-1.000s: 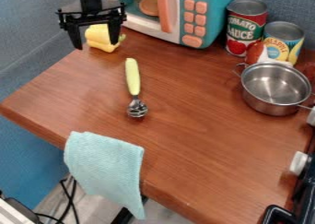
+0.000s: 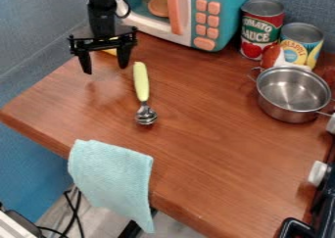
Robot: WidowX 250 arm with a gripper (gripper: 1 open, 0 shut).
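Note:
My black gripper (image 2: 105, 63) hangs open at the back left of the wooden table, fingers pointing down, nothing visible between them. A small yellow object (image 2: 112, 50) sits behind it, mostly hidden by it. An ice-cream scoop (image 2: 141, 85) with a pale yellow handle lies right of the gripper, apart from it, its metal head toward the front.
A teal toy microwave (image 2: 222, 7) stands at the back, beside two cans (image 2: 261, 31). A steel pot (image 2: 292, 93) is at the right. A light blue cloth (image 2: 112, 183) drapes over the front edge. A black appliance borders the right. The middle is clear.
My gripper has come lower and toward the front, and now covers more of the yellow object. The scoop and other items have not moved.

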